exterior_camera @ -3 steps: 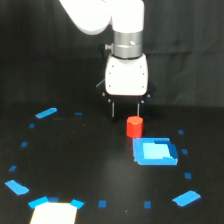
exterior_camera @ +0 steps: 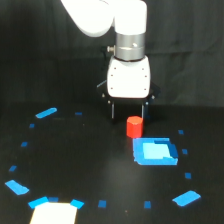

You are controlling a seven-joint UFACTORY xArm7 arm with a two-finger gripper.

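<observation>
A small red cylinder (exterior_camera: 134, 128) stands upright on the black table, right behind a blue square tray (exterior_camera: 139, 158) with a pale blue inside. Just above the cylinder, my gripper (exterior_camera: 129, 113) points down with its dark fingers apart. The right finger overlaps the cylinder's top in this view, while the left one hangs off to its left. No grip on the cylinder shows. Whether a finger touches it is hard to tell against the dark background.
Blue tape strips lie at the back left (exterior_camera: 46, 113), front left (exterior_camera: 17, 187) and front right (exterior_camera: 186, 198). Small blue squares dot the table. A pale block (exterior_camera: 53, 213) is cut off at the front edge. The left and middle table is clear.
My gripper has come down slightly and shifted a little to the right. The red cylinder and the blue tray have stayed in place.
</observation>
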